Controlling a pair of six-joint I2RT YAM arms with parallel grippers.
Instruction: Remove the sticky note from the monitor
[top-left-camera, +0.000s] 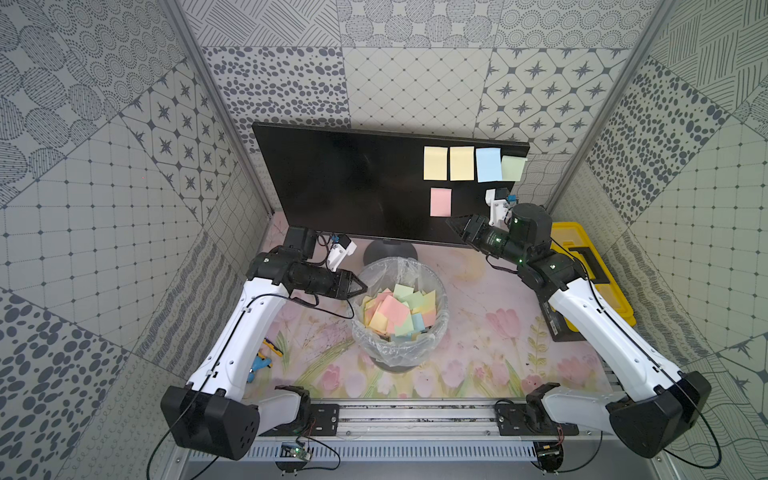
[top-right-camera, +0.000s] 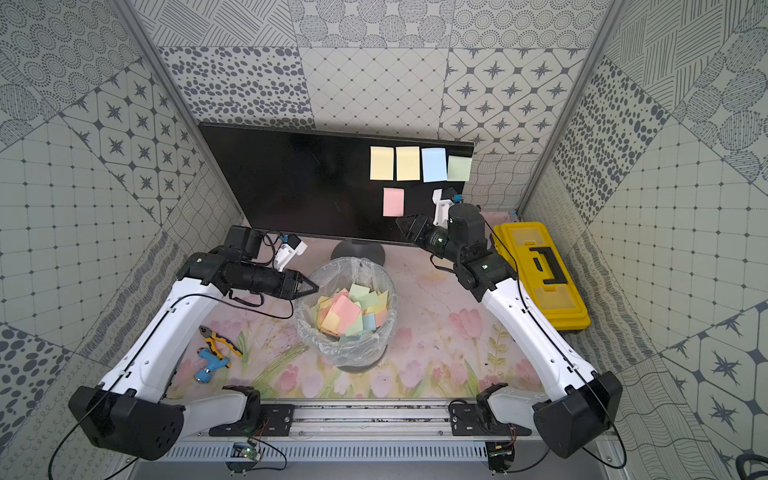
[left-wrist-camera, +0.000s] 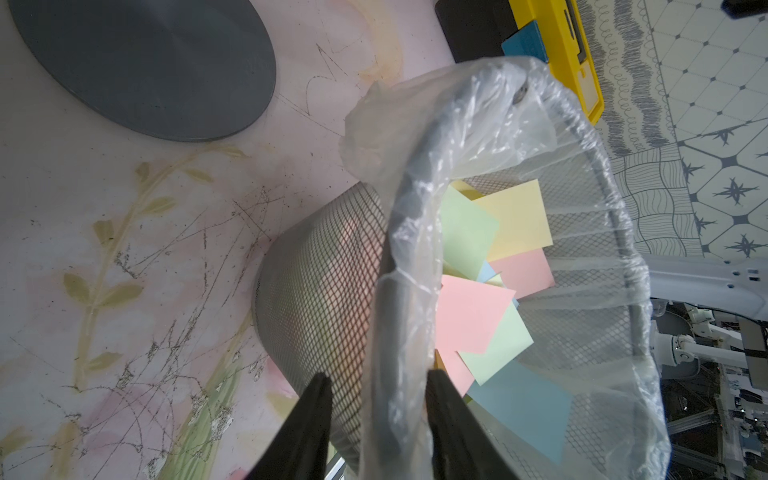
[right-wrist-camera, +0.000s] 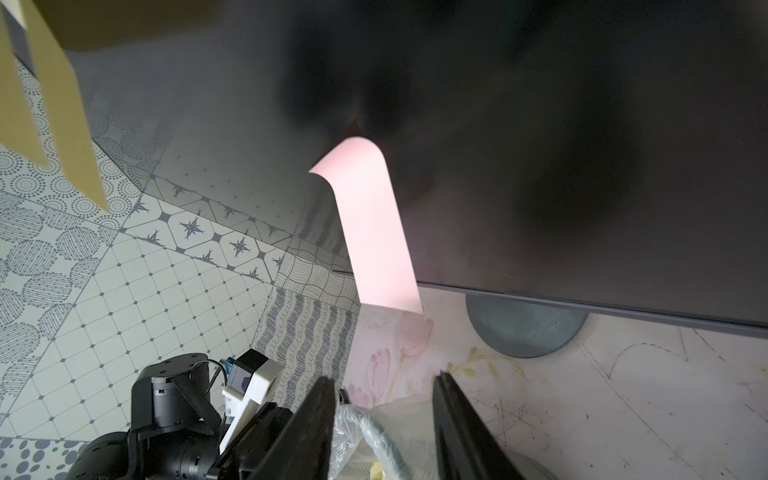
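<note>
The black monitor (top-left-camera: 344, 184) carries a pink sticky note (right-wrist-camera: 376, 232) in its lower right area, under two yellow notes (top-left-camera: 435, 163), a blue (top-left-camera: 489, 165) and a pale green one (top-left-camera: 513, 168). My right gripper is just below and right of the pink note, part open, with nothing seen between its fingers. My left gripper is shut on the lined rim of the mesh bin (left-wrist-camera: 400, 240), which holds many loose sticky notes (left-wrist-camera: 472, 312).
A yellow toolbox (top-right-camera: 528, 296) stands at the right behind my right arm. Pliers and a blue tool (top-right-camera: 212, 364) lie at the left. The monitor's round base (left-wrist-camera: 144, 64) sits behind the bin.
</note>
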